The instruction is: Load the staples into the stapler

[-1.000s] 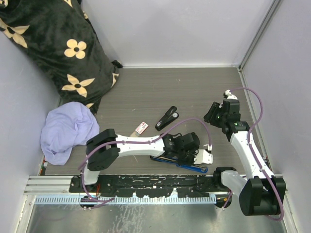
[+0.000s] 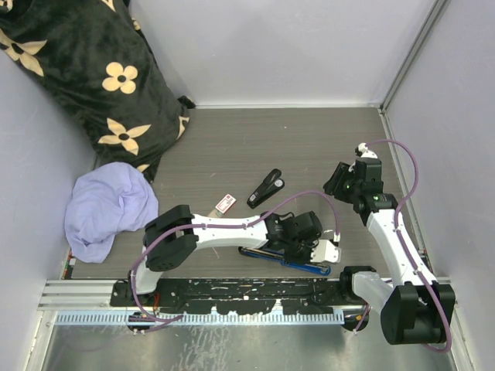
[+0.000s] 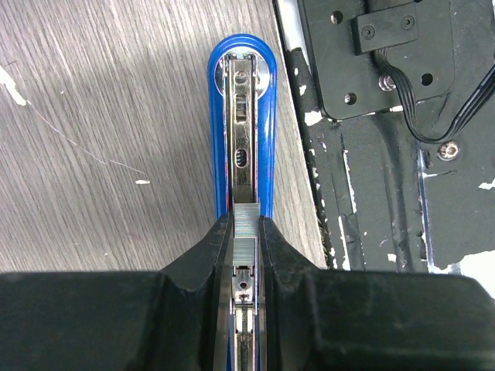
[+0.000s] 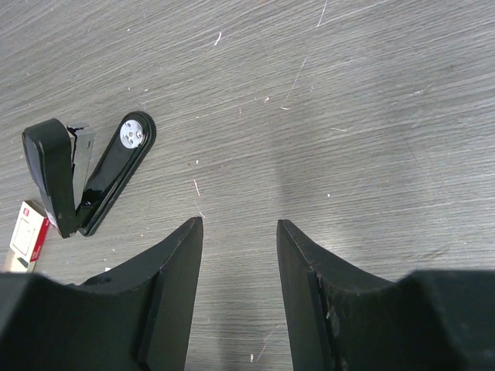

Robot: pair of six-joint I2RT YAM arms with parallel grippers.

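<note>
A blue stapler (image 3: 267, 147) lies opened out, its metal channel (image 3: 242, 135) facing up in the left wrist view. My left gripper is shut on a short silvery strip of staples (image 3: 247, 220), held over that channel and in line with it. Whether the strip sits down inside the channel, I cannot tell. From above, the left arm covers much of the stapler, leaving its blue end (image 2: 317, 269) showing. My right gripper stands part open with nothing between its fingers, over bare table at the right.
A black stapler (image 4: 112, 174) stands open near the middle of the table. Beside it lies a small red and white box (image 2: 225, 203). A lilac cloth (image 2: 112, 209) is bunched at the left. The table's back and right parts are clear. The front edge runs close to the blue stapler.
The left arm has shifted slightly to the right along the blue stapler. The right arm has barely moved, and the other objects stay in place.
</note>
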